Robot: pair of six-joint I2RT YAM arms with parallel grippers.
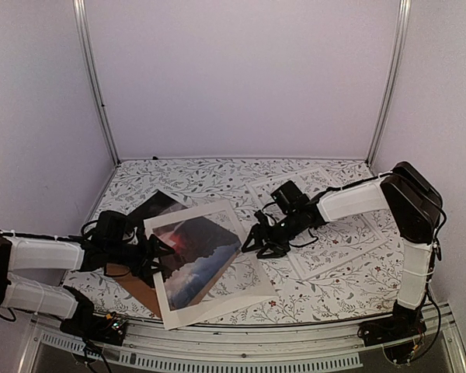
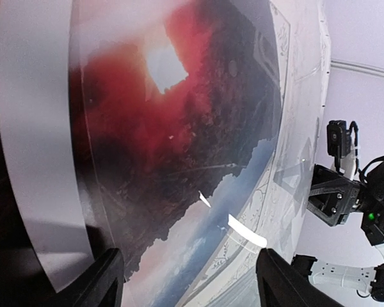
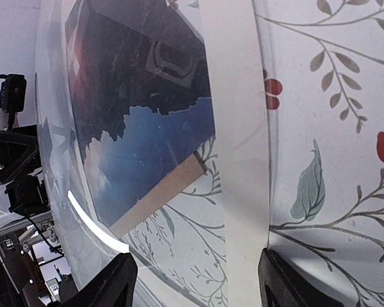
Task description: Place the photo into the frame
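The photo (image 1: 188, 264) of red sky and blue clouds lies under a clear sheet with a white border (image 1: 222, 309), on a brown board (image 1: 130, 287). In the left wrist view the red part of the photo (image 2: 166, 121) fills the middle. My left gripper (image 1: 152, 256) is at the border's left side, fingers parted; my right gripper (image 1: 260, 245) is at its right side, fingers parted over the white strip (image 3: 242, 128). Whether either fingertip touches the border is hard to tell.
A clear framed panel (image 1: 334, 256) lies at the right back on the floral mat. The mat's back strip is clear.
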